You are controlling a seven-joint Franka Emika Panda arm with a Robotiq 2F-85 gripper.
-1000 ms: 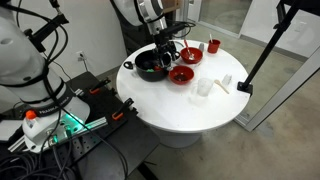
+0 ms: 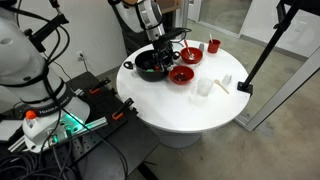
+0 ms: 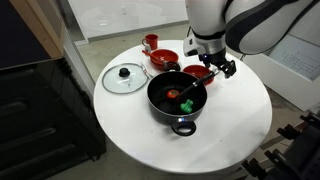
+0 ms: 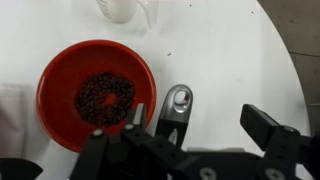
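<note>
A black pot stands on the white round table, holding a red round item and a green item. A utensil slants out over its rim; its grey handle end, with a hole in it, shows in the wrist view. My gripper is open above this handle, which lies in the gap, closer to the left finger. In exterior view 2, the gripper hangs at the pot's far right rim. Whether a finger touches the handle, I cannot tell.
Beside the pot is a red bowl of dark beans. Another red bowl and a red mug stand farther back. A glass lid lies left of the pot, clear cups to the right. The table's front is free.
My arm and gripper have shifted slightly to the left in exterior view 1, staying beside the pot. The pot and bowls have not moved.
</note>
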